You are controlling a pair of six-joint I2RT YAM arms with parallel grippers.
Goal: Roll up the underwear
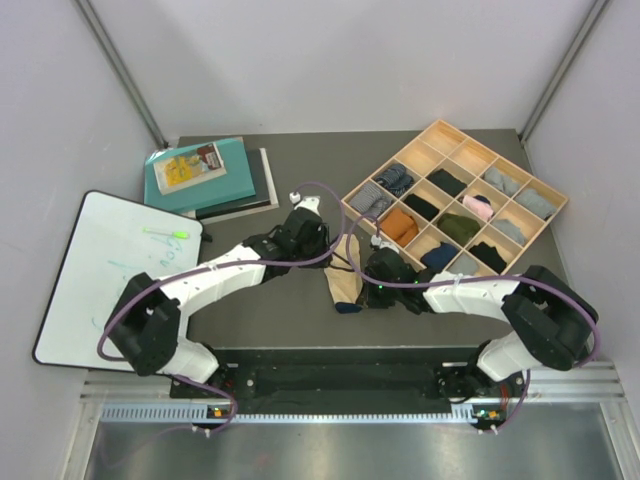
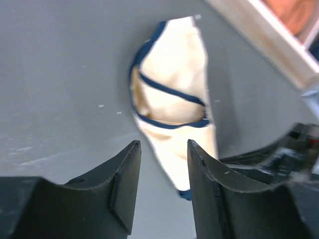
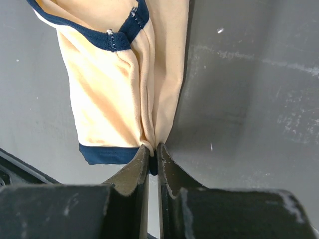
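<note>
The cream underwear (image 1: 345,283) with navy bands lies as a long folded strip on the grey table. In the right wrist view my right gripper is shut on the near right corner of the underwear (image 3: 102,109), by its navy end band. My left gripper hangs open above the strip, nothing between its fingers. Seen from the left wrist, the underwear (image 2: 172,97) lies beyond and below those fingertips, its waistband and leg openings bunched across the middle.
A wooden divided box (image 1: 447,200) with several rolled garments stands close at the right. Folders (image 1: 215,172) lie at the back left, and a whiteboard (image 1: 115,280) at the left. Table (image 1: 265,320) left of the cloth is otherwise clear.
</note>
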